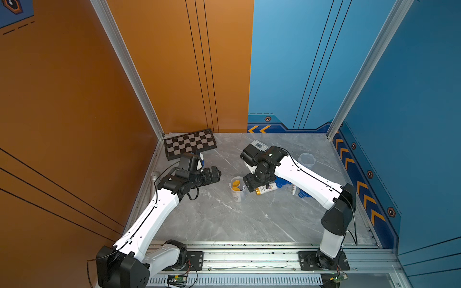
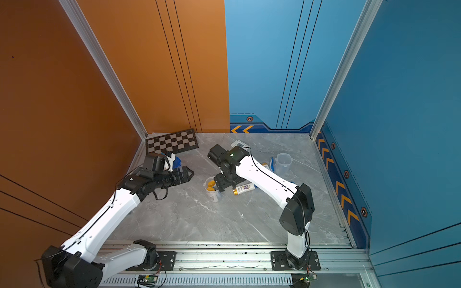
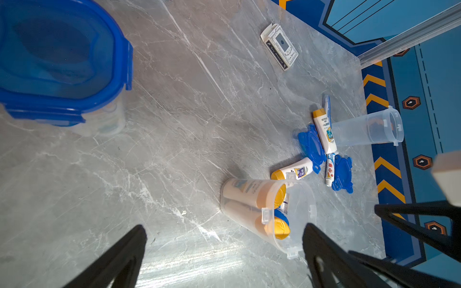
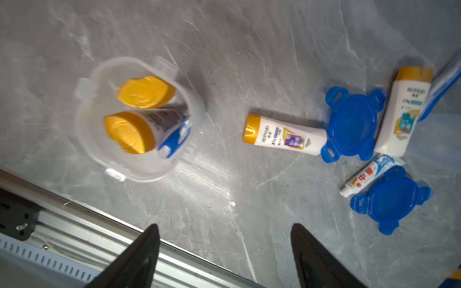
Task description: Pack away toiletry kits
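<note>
A clear cup (image 4: 93,144) holds yellow-capped toiletries (image 4: 144,93) and something blue. Beside it lie a yellow-capped tube (image 4: 295,139), a taller white bottle (image 4: 401,112), a small toothpaste tube (image 4: 369,173) and two blue lids (image 4: 353,124) (image 4: 389,201). An empty clear cup (image 3: 360,128) is farther right, next to a blue item (image 4: 439,84) partly out of view. My left gripper is open and empty, left of the filled cup. My right gripper is above the tube and cup, its fingers apart with nothing between them.
A blue-lidded container (image 3: 62,62) stands behind the left gripper, near a checkered board (image 1: 189,143) at the back left. A card box (image 3: 279,45) lies at the back. The front middle of the table is clear.
</note>
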